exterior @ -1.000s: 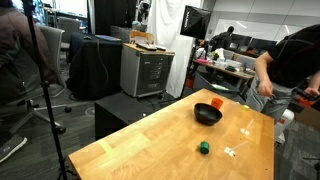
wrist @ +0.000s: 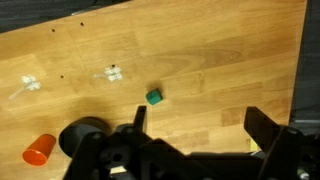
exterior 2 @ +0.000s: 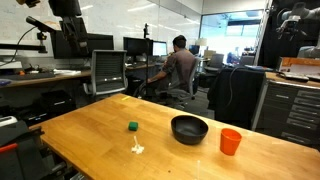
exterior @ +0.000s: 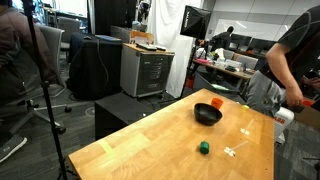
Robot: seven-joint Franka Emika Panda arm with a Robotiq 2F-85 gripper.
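A small green cube lies by itself on the wooden table, near the middle of the wrist view. My gripper is held high above the tabletop, open, with its two dark fingers wide apart and only bare wood showing between them. At lower left of the wrist view sits a black bowl, partly cut off by the gripper's body. Beside it is an orange cup. The second exterior view shows the cube, the bowl and the upright cup well apart from the arm at upper left.
Small white pieces lie near the cube, with another white piece farther left. Something yellow shows near the right finger. A person stands at the table's far right end. Much of the wooden tabletop is clear.
The person's arm is now farther right. The cube and bowl have not visibly moved.
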